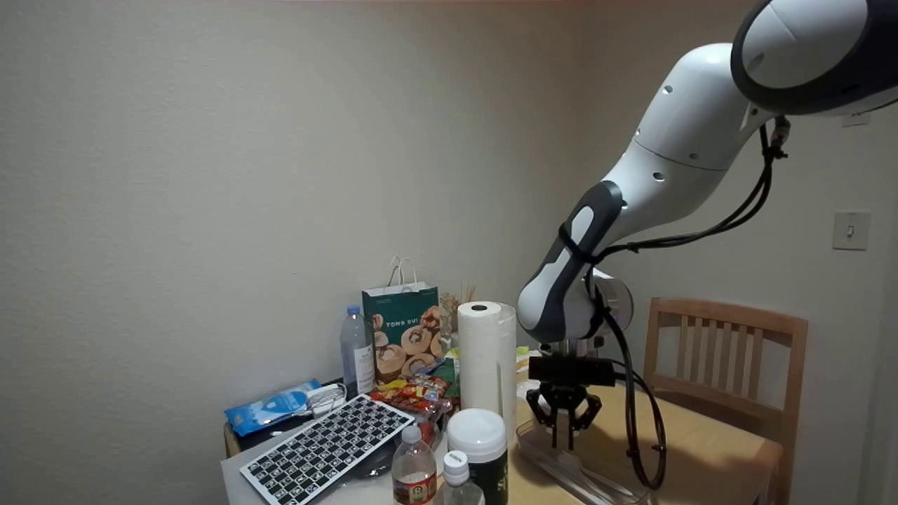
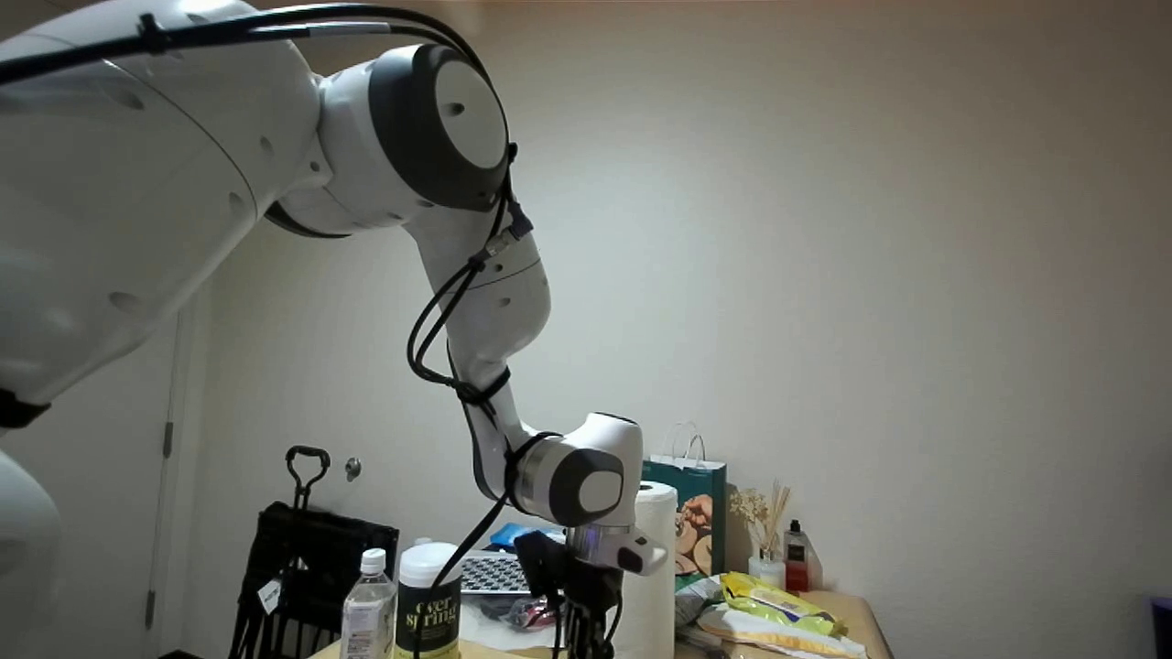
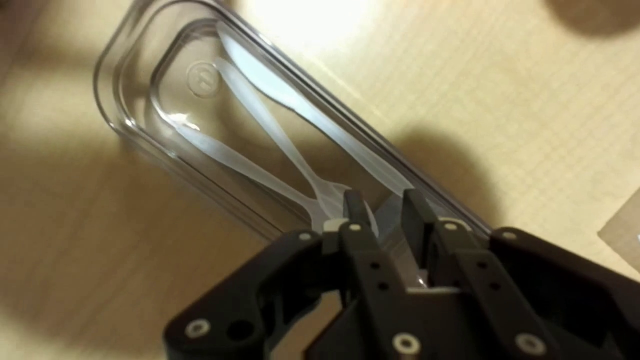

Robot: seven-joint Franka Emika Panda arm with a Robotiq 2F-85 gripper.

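A clear plastic tray (image 3: pixel 198 174) rests on the wooden table, slanting across the wrist view. Inside it lie a translucent knife (image 3: pixel 264 75) along one long side and two slender utensils, a middle one (image 3: pixel 264 120) and an outer one (image 3: pixel 240 163), whose wider ends meet near my fingers. My gripper is over the tray, part open, with a narrow gap between its fingertips and nothing seen held there. From exterior view 1, the gripper (image 1: pixel 562 438) points straight down above the tray (image 1: pixel 581 480). The fingers hide the tray's near end.
Left of the gripper stand a paper towel roll (image 1: pixel 480 358), a white-lidded canister (image 1: pixel 477 438) and bottles, including one with a red label (image 1: pixel 414 471). A checkered board (image 1: pixel 328 450) lies further left. A wooden chair (image 1: pixel 728 353) is behind the table; bare tabletop (image 1: pixel 699 429) lies right.
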